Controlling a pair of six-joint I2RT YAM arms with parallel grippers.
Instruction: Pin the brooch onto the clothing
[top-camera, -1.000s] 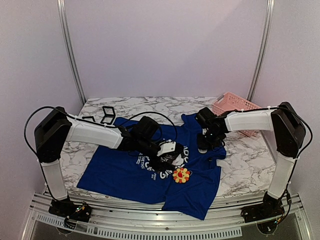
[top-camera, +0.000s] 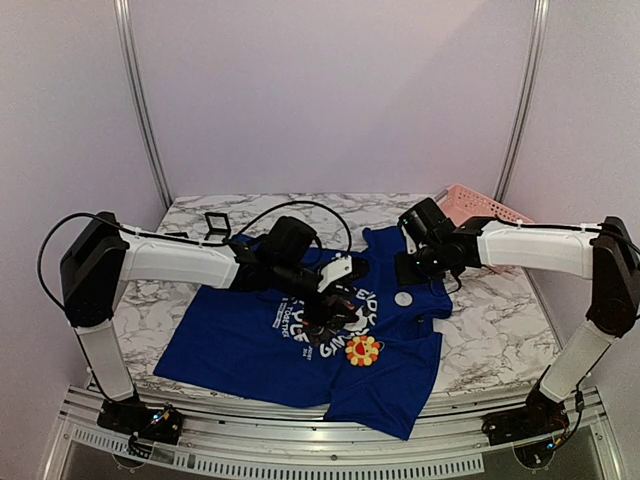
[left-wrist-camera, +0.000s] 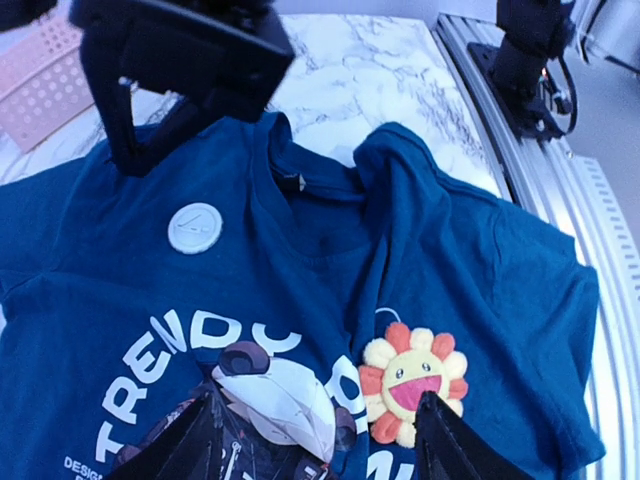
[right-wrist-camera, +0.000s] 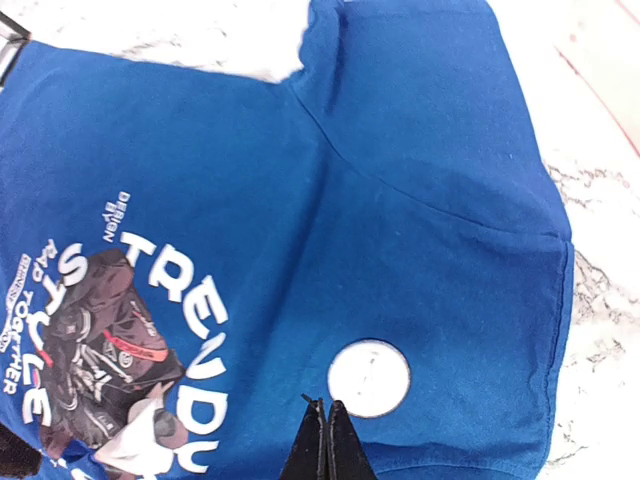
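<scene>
A round white disc (top-camera: 403, 299) with a small mark or clasp on its face lies on the blue shirt (top-camera: 230, 360). Also on the cloth, farther front, is a smiling flower (left-wrist-camera: 412, 383) with orange and cream petals. My right gripper is shut with its fingertips together and nothing between them; in the right wrist view the disc (right-wrist-camera: 369, 378) lies beyond the tips, outside the fingers. Over the printed panda (left-wrist-camera: 285, 403) hovers my left gripper, its fingers wide apart and empty. Whether the disc is attached to the cloth cannot be told.
At the back right stands a pink basket (top-camera: 460, 203), partly behind the right arm. A small open black case (top-camera: 217, 226) sits at the back left. Bare marble (top-camera: 490, 340) shows right of the shirt. Folds ridge the cloth (left-wrist-camera: 395, 170) near the flower.
The fingers of my right gripper closed at the white disc but did not catch it. My right gripper has risen away from the disc, which stays on the cloth. The left gripper has lifted too.
</scene>
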